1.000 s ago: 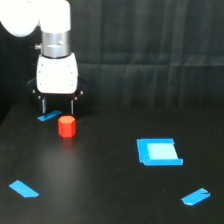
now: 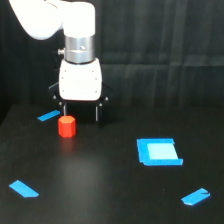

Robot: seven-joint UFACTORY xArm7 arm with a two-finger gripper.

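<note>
A small red block [image 2: 67, 126] stands on the dark table, left of the middle of the view. My white arm comes down from the upper left, and its gripper [image 2: 83, 114] hangs with its dark fingers spread apart and nothing visible between them. In the picture, the left finger comes down close to the top of the block, and the right finger [image 2: 99, 113] is off to the block's right. Whether the left finger touches the block or is behind it, I cannot tell.
Blue tape frames a white square [image 2: 161, 151] on the right half of the table. Blue tape strips lie at front left [image 2: 23, 189], front right [image 2: 196, 197] and behind the block [image 2: 49, 115]. The table between block and square is clear. A dark curtain hangs behind.
My gripper has moved to the right and slightly lower, from left of the block to above and right of it. The red block has not visibly moved.
</note>
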